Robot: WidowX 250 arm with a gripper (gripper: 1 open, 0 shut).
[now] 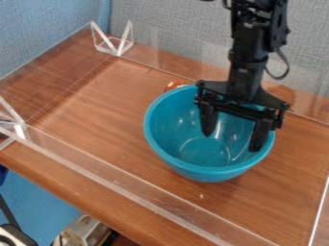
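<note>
A teal plastic bowl (195,154) rests on the wooden tabletop right of centre. My black gripper (233,128) hangs down into it from above, over the back and right part of the bowl, its two fingers apart with nothing visible between them. Part of the bowl's back rim is hidden behind the gripper. The bowl's visible inside looks empty. A small orange object (172,86) lies behind the bowl, partly hidden.
Clear plastic walls border the wooden table (90,106), with white brackets (111,36) at the back left and left edge. The table's left and back-left area is clear. A metal fitting (80,233) sits below the front edge.
</note>
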